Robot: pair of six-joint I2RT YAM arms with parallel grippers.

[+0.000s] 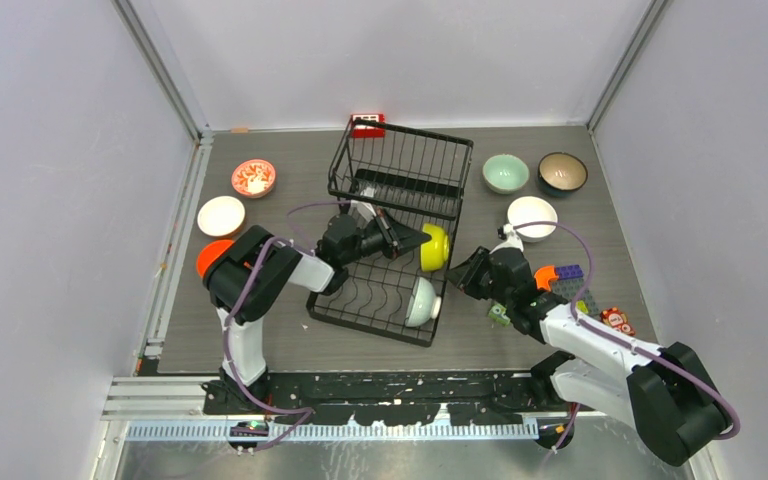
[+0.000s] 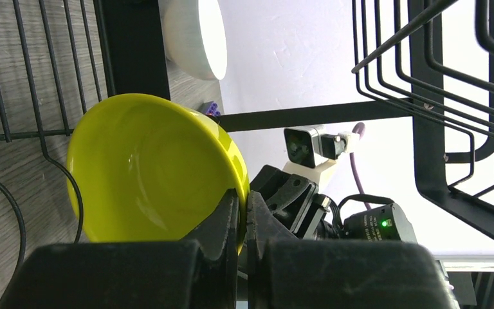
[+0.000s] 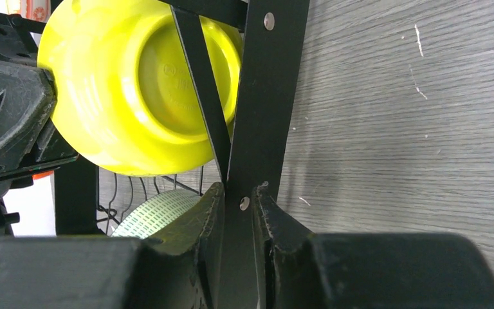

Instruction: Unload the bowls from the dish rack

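Note:
The yellow bowl (image 1: 434,248) stands on its side in the dish rack (image 1: 370,325), near the rack's right side. My left gripper is shut on its rim, with the bowl's inside facing the left wrist view. Its underside faces the right wrist view, behind the rack's side strips. A pale green-white bowl (image 1: 421,304) leans in the rack, nearer the front. Just outside the rack's right side is my right gripper. Its fingertips are a little apart, with the black side rail (image 3: 257,116) showing between them; whether they touch it I cannot tell.
On the right of the table stand a green bowl (image 1: 505,173), a brown bowl (image 1: 562,173) and a white bowl (image 1: 533,217). An orange-patterned bowl (image 1: 253,178) and a white one (image 1: 221,216) are at left. Toys lie beside the right arm. The rack's upper tier (image 1: 400,160) overhangs its back.

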